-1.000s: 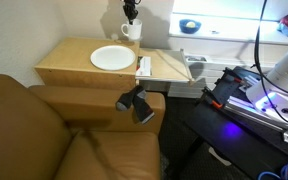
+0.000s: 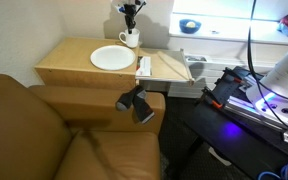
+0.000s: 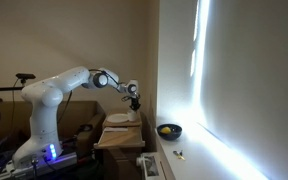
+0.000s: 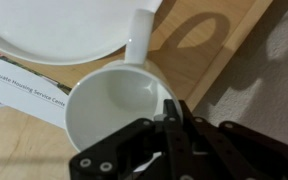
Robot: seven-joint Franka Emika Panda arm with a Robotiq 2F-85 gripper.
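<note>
A white mug [image 4: 92, 112] fills the middle of the wrist view, its opening toward the camera and its handle pointing up the frame. My gripper is shut on its wall at the rim, on the side away from the white plate [image 4: 59, 25]. In exterior view 1 the mug [image 2: 131, 39] is upright at the back of the wooden surface [image 2: 74, 66], behind and right of the plate [image 2: 114, 57], with my gripper [image 2: 130, 20] above it. Whether the mug's base touches the wood cannot be told.
A printed paper [image 4: 29, 95] lies beside the mug; a white item [image 2: 144, 66] lies right of the plate. A dark blue bowl [image 2: 190, 26] stands on the windowsill. The wood's left part is clear. Dark cloth [image 2: 135, 103] hangs over the brown sofa [image 2: 74, 120].
Together, the gripper and mug have come down and slightly left, toward the wooden surface. The plate and the other things have stayed put.
</note>
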